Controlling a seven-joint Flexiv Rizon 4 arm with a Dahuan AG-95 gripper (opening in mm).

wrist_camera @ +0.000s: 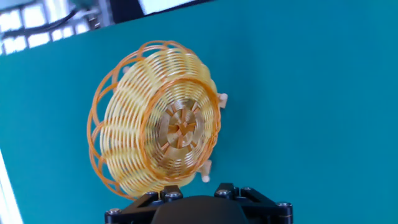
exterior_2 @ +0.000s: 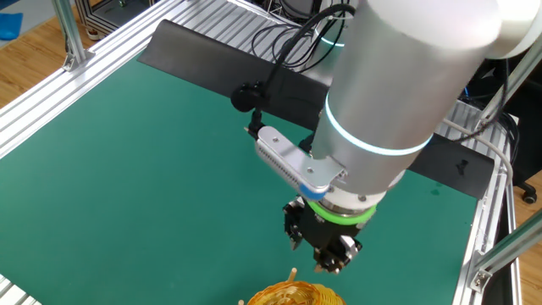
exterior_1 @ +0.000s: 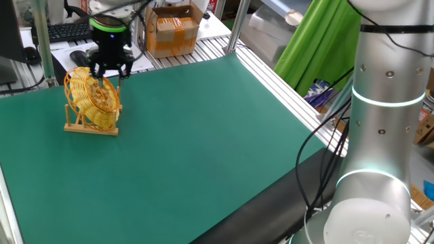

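A round woven basket (exterior_1: 95, 98), pale yellow with an orange looped rim, stands tipped on its side in a small wooden rack (exterior_1: 91, 129) near the far left of the green mat. Directly above the basket's upper edge is my gripper (exterior_1: 110, 79), pointing down, its fingers spread and nothing held between them. Whether a finger touches the basket cannot be told. From the wrist camera the basket (wrist_camera: 177, 124) shows its base, with peg ends of the rack (wrist_camera: 206, 169) beside it. In the second exterior view only the basket's top (exterior_2: 296, 294) appears, below the open gripper (exterior_2: 306, 257).
Bare green mat (exterior_1: 203, 149) spreads to the right of and in front of the rack. Behind the mat's far edge are a cardboard box (exterior_1: 173, 30), a keyboard (exterior_1: 64, 32) and a mouse (exterior_1: 79, 58). A metal post (exterior_1: 42, 41) rises at the far left.
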